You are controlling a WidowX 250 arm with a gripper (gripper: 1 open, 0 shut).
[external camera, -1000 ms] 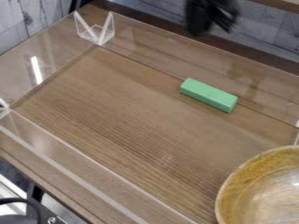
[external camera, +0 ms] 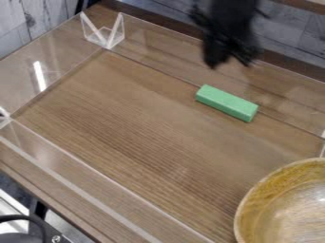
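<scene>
My gripper hangs at the top centre-right of the camera view as a dark, blurred shape; I cannot make out its fingers. Below it a green rectangular block lies flat on the wooden surface, apart from the gripper. Nothing shows held.
A clear, angular plastic piece stands at the upper left. A large round yellowish bowl sits at the lower right. The middle of the surface is bare. A dark cable is at the bottom-left edge.
The dark gripper shape has shifted lower in the view since a second ago. The green block and the bowl are unchanged.
</scene>
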